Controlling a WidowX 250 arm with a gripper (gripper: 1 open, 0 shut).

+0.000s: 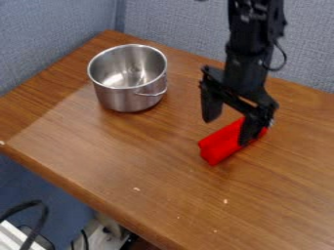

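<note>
My black gripper (pixel 235 113) hangs over a long red object (pixel 222 144) lying diagonally on the right half of the wooden table, its fingers apart and reaching down around the object's upper part. The arm partly hides the red object's far end; whether the fingertips touch it I cannot tell. A steel pot (pixel 127 86) with a wire handle stands upright at the back left, apart from the gripper.
The wooden table (pixel 117 186) is otherwise clear in front and to the right. A grey padded wall runs along the back. Cables and a white item lie off the table at the bottom left.
</note>
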